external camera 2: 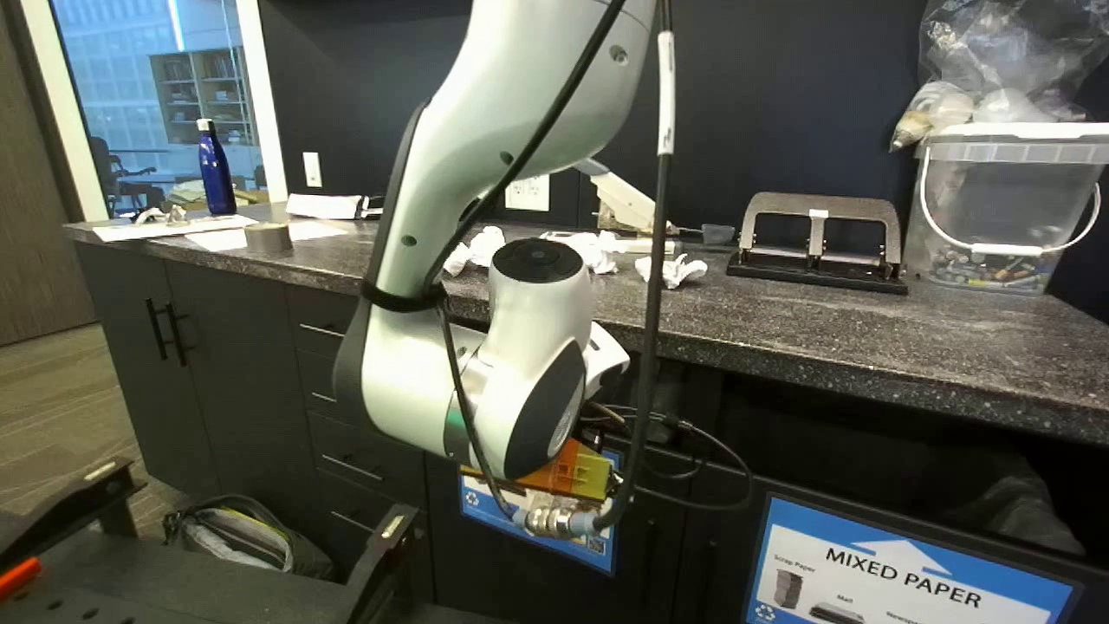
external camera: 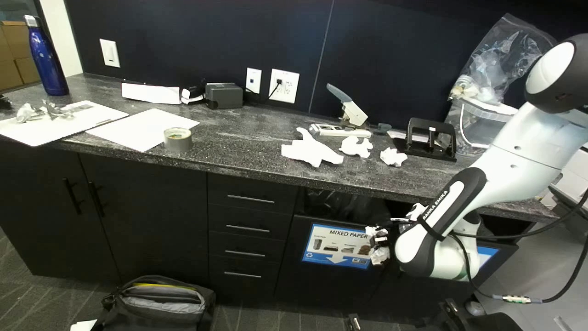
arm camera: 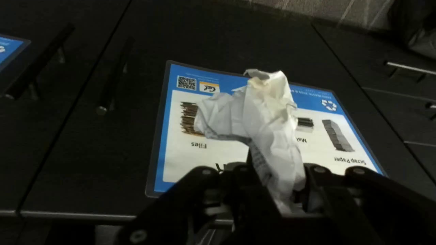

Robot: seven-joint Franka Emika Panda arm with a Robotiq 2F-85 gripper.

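Observation:
My gripper is shut on a crumpled white paper (arm camera: 271, 118), which sticks out past the fingertips in the wrist view. In exterior view 1 the gripper (external camera: 384, 240) is in front of the right part of the left mixed paper sign (external camera: 330, 242), below the counter's edge, with paper showing above and below its fingers. On the counter lie more crumpled papers: a large one (external camera: 311, 150), a middle one (external camera: 356, 146) and a small one (external camera: 392, 157). Exterior view 2 has the gripper hidden behind the arm.
Dark openings sit above the signed cabinet fronts, with a bag (external camera: 347, 205) inside the left one. A black hole punch (external camera: 431, 138), a stapler (external camera: 342, 130) and a clear bucket (external camera 2: 1003, 203) stand on the counter (external camera 2: 749, 322). A roll of tape (external camera: 178, 140) is near its front edge.

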